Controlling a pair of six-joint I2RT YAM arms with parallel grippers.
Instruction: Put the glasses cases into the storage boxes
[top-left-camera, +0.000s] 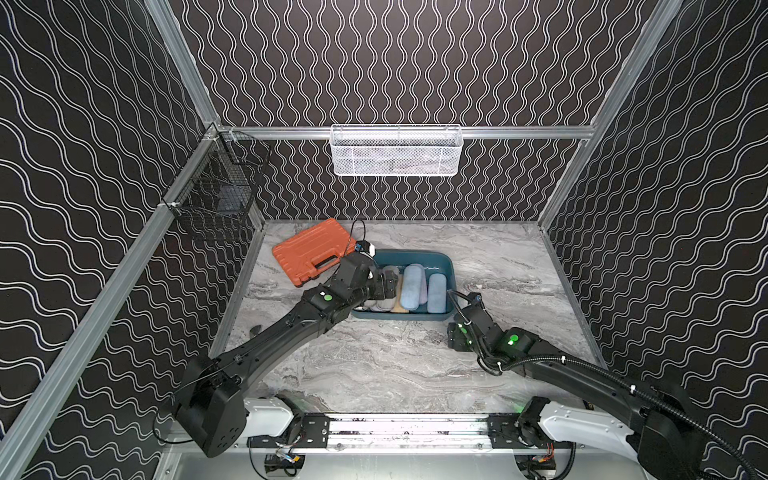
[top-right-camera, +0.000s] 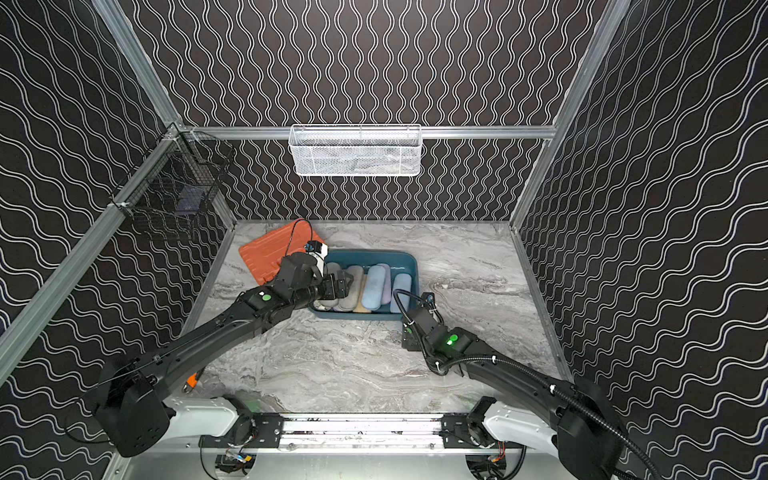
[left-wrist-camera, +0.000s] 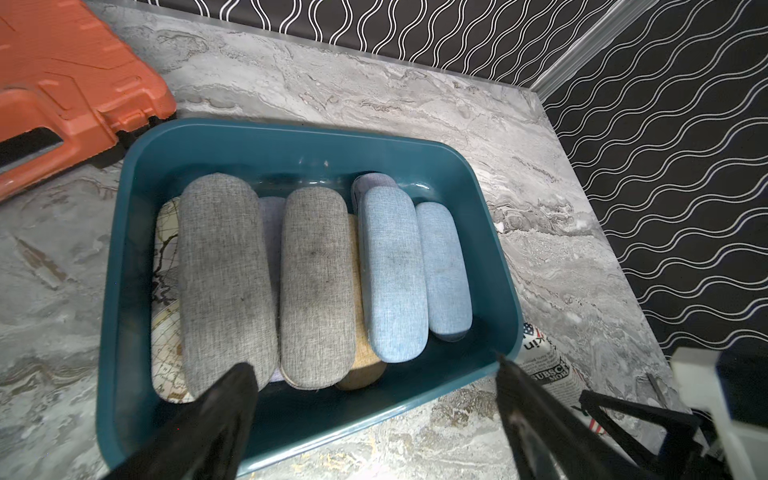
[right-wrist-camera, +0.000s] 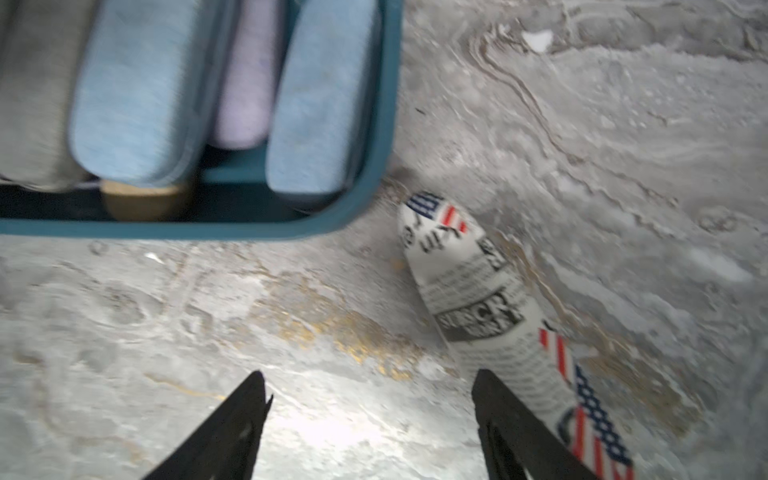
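A teal box (left-wrist-camera: 304, 140) stands on the table with several glasses cases in it: a grey case (left-wrist-camera: 224, 280), another grey case (left-wrist-camera: 318, 288), a light blue case (left-wrist-camera: 393, 272) and a smaller blue case (left-wrist-camera: 444, 268). Over its left part my left gripper is open, nothing between its fingers. A newspaper-print case (right-wrist-camera: 480, 312) lies on the table outside the box's near right corner. My right gripper is open and empty; the print case passes behind its right finger (right-wrist-camera: 504, 416). From above, the right arm hides that case.
An orange tool case (top-left-camera: 313, 249) lies left of the box. A white wire basket (top-left-camera: 396, 152) hangs on the back wall, a black wire basket (top-left-camera: 224, 188) on the left. Bare table shows in front of the box and to its right.
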